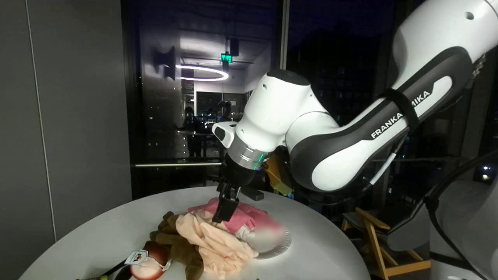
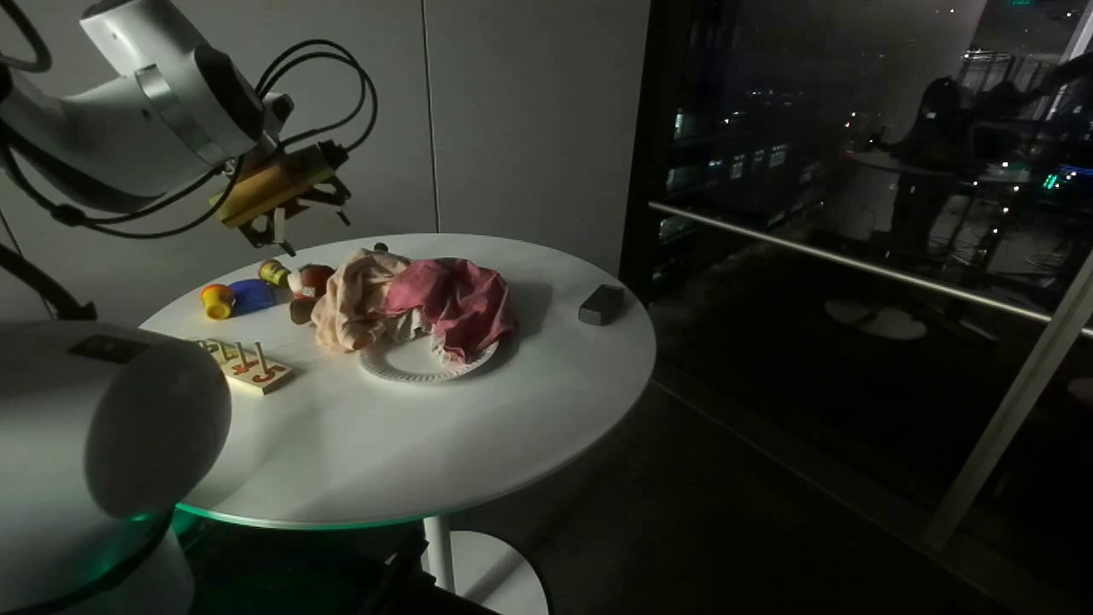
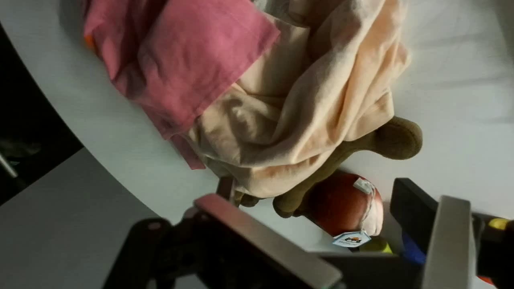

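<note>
A pink cloth (image 1: 242, 215) and a peach cloth (image 1: 210, 240) lie crumpled side by side, partly over a white plate (image 2: 420, 373). Under the peach cloth's edge pokes a brown plush-like thing (image 3: 398, 139), mostly hidden. My gripper (image 1: 226, 214) points down in front of the cloths in exterior view 1; exterior view 2 has the gripper (image 2: 317, 234) above the table with its fingers apart. In the wrist view the fingers (image 3: 270, 241) are spread wide with no cloth between them, and the cloths lie ahead of them.
A red-brown round toy (image 3: 337, 202) with a tag sits beside the plush. Nearby are a blue toy (image 2: 253, 295), a yellow cup-like toy (image 2: 216, 301) and a wooden peg board (image 2: 251, 367). A dark block (image 2: 601, 304) stands near the table's edge. The table's front (image 2: 410, 451) is clear.
</note>
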